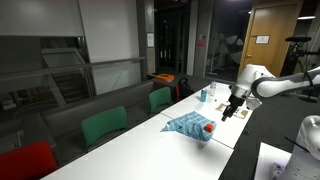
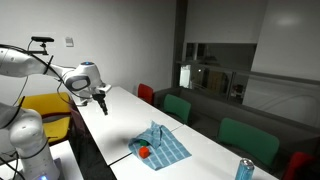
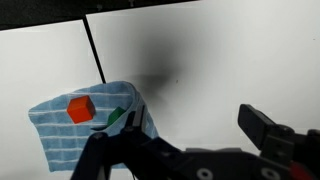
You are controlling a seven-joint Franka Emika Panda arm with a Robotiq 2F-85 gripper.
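Observation:
A blue-and-white striped cloth (image 2: 168,150) lies on the white table. On it sits a red cube (image 3: 82,109), with a small green object (image 3: 116,115) beside it. In the wrist view my left finger hides part of the cloth and perhaps of the green object. My gripper is open, its fingers wide apart with only bare table below the gap. It hangs above the table, to one side of the cloth and not touching anything, as the gripper (image 1: 234,112) in exterior view 1 also shows.
A blue can (image 2: 244,169) stands on the table beyond the cloth. Green chairs (image 1: 106,125) and a red chair (image 1: 28,161) line the table's edge. A dark seam (image 3: 94,48) runs between table sections. Much of the white tabletop (image 1: 125,155) is clear.

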